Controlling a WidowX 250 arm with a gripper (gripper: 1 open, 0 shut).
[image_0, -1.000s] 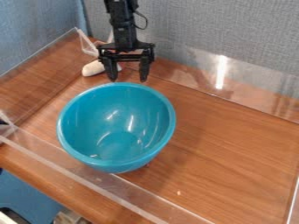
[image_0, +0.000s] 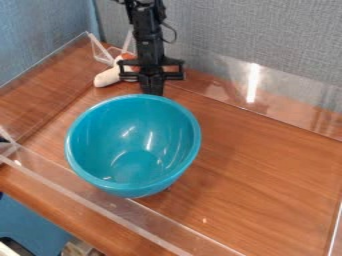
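A large teal bowl (image_0: 134, 150) sits on the wooden table toward the front left. Behind it, at the back, my black gripper (image_0: 151, 82) hangs low just above the table beyond the bowl's far rim, its fingers close together and nothing visible between them. A small pale object (image_0: 110, 75), white to tan, lies just left of the gripper near the back wall, partly behind the arm.
Clear plastic guards (image_0: 254, 95) run along the back and front edges of the table. Grey walls close in the back and left. The right half of the wooden surface (image_0: 267, 180) is bare.
My gripper has come down toward the table, and its fingers, spread apart earlier, have drawn together. The bowl has not moved.
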